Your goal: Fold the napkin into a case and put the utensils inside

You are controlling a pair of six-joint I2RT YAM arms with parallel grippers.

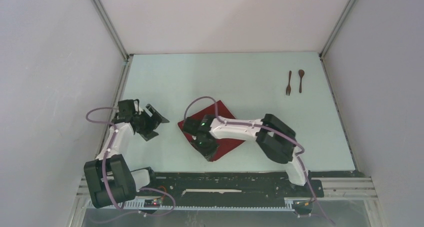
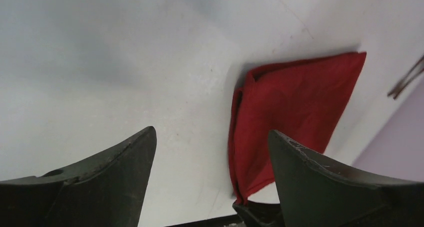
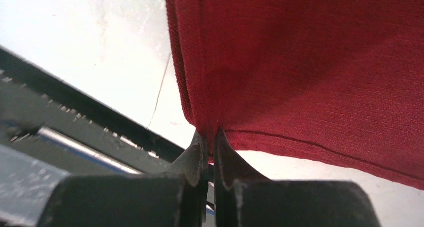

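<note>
A red napkin [image 1: 225, 107] lies near the front middle of the table, partly covered by my right arm. My right gripper is shut on the napkin's front corner, at a layered edge. My left gripper is open above bare table, left of the napkin, which shows in the left wrist view [image 2: 295, 102]. A dark wooden fork [image 1: 289, 82] and spoon [image 1: 301, 77] lie side by side at the back right.
The back and right of the white table are clear except for the fork and spoon. The front edge borders a dark rail strip close below the napkin. Walls stand on three sides.
</note>
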